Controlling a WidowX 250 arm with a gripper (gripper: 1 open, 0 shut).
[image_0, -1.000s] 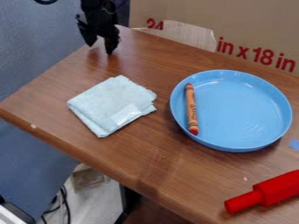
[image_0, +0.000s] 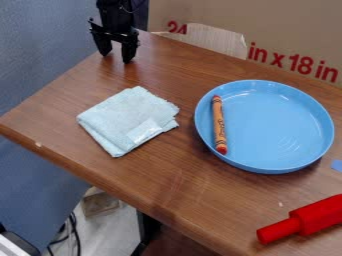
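My black gripper (image_0: 115, 44) hangs at the top left over the far corner of the wooden table, its two fingers apart with nothing visible between them. A light blue folded cloth (image_0: 127, 120) lies at the left of the table. A blue plate (image_0: 278, 127) sits on the right, with an orange crayon-like stick (image_0: 219, 124) lying upright in the view along its left side. A red rolling pin (image_0: 307, 218) lies at the bottom right, partly out of view.
A cardboard box (image_0: 294, 35) stands behind the table. The table's middle (image_0: 160, 170) is bare below the cloth. A small blue patch is at the right edge. The floor and cables show at the lower left.
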